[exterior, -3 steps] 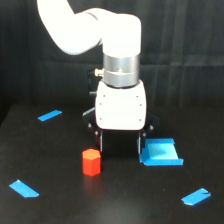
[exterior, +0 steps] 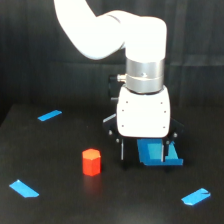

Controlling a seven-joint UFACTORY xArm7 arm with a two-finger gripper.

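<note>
A small red block (exterior: 91, 163) with a hexagonal look stands upright on the dark table, left of my gripper (exterior: 143, 156). The gripper points down in front of the blue square tray (exterior: 173, 161), covering part of it. Its two thin fingers (exterior: 122, 150) are spread apart, and no object shows held between them. A clear gap separates the red block from the nearer finger.
Blue tape strips lie at the far left (exterior: 50, 115), near left (exterior: 24, 188) and near right (exterior: 196, 197) of the black table. The table's front middle is bare.
The arm and gripper have shifted right and slightly down, from between the block and tray to in front of the tray. The red block and the tray have stayed put.
</note>
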